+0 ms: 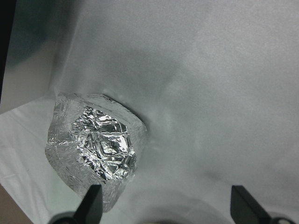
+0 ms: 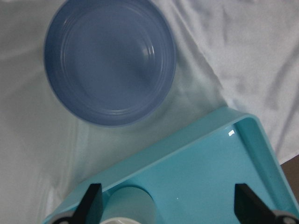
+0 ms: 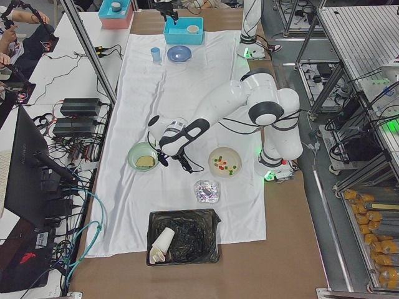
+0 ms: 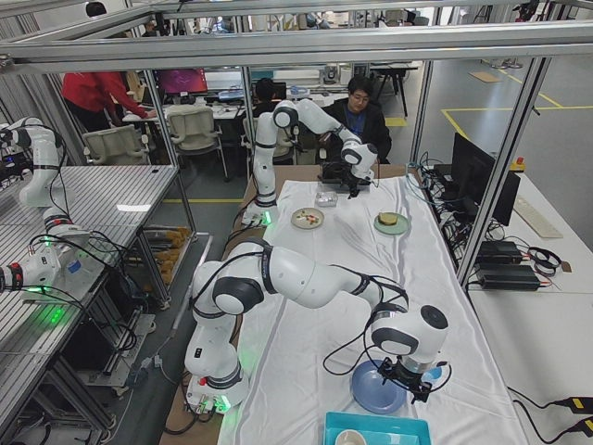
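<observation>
My left gripper (image 3: 175, 163) is open above the cloth, between a green plate (image 3: 134, 161) holding a yellowish item and a cream plate (image 3: 223, 154) with small coloured pieces. A foil packet (image 3: 206, 191) lies below it, large in the left wrist view (image 1: 100, 140). My right gripper is open over a turquoise tray (image 2: 201, 168) holding a cup (image 2: 126, 207), beside a blue plate (image 2: 110, 63).
A black-lined bin (image 3: 193, 243) with a pale rolled item stands at the front. A blue cup (image 3: 156, 54) stands by the blue plate. The cloth's middle is clear.
</observation>
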